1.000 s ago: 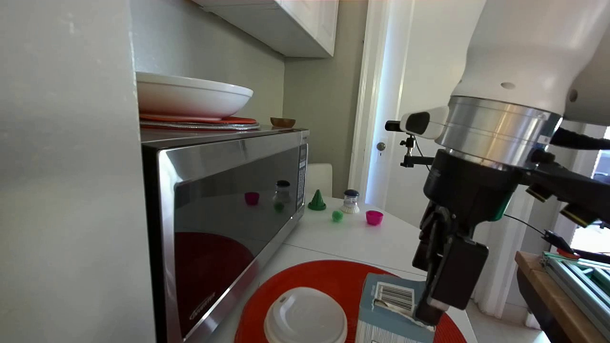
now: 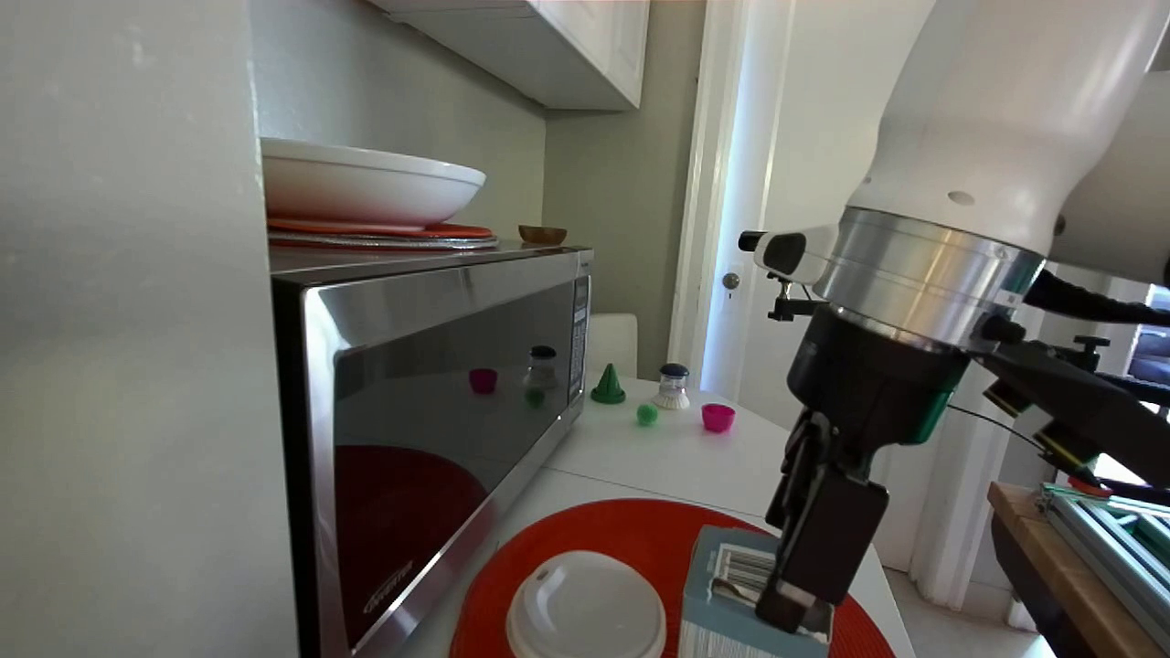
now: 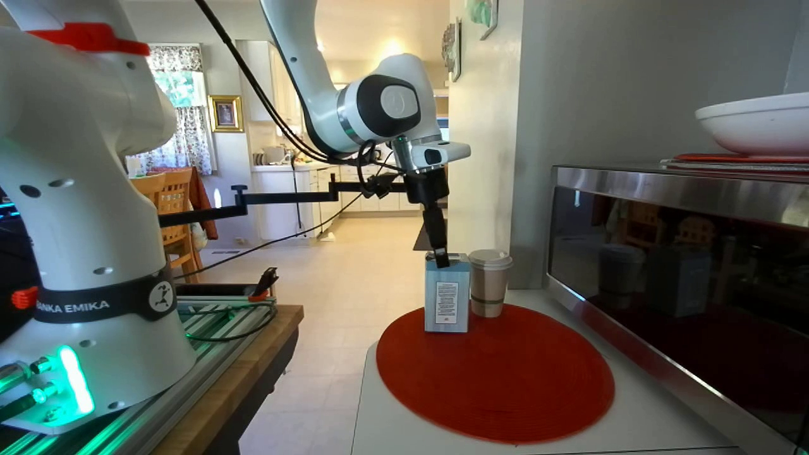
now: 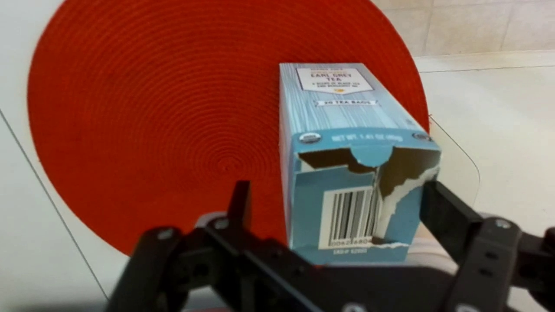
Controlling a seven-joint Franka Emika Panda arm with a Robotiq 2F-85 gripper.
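Note:
A blue Earl Grey tea box (image 4: pixel 338 208) with a torn top stands upright on a round red placemat (image 4: pixel 145 130). In exterior view 2 the box (image 3: pixel 447 302) is beside a lidded paper cup (image 3: pixel 489 284), whose white lid (image 2: pixel 587 610) shows in exterior view 1. My gripper is open, pointing down at the top of the box. One finger (image 4: pixel 442 208) is close against the box's right side in the wrist view; the other finger (image 4: pixel 240 205) is left of it, with red mat showing between. Whether either finger touches the box I cannot tell.
A steel microwave (image 2: pixel 439 406) borders the mat, with a white bowl (image 2: pixel 362 186) on top. A green cone (image 2: pixel 609 386), green ball (image 2: pixel 647 415), shaker (image 2: pixel 672 387) and pink cup (image 2: pixel 717 417) stand farther along the white table. Most of the mat is bare.
In exterior view 1 my gripper has shifted left and slightly down, from the box's right edge to over its top. The box and cup look nearly unmoved.

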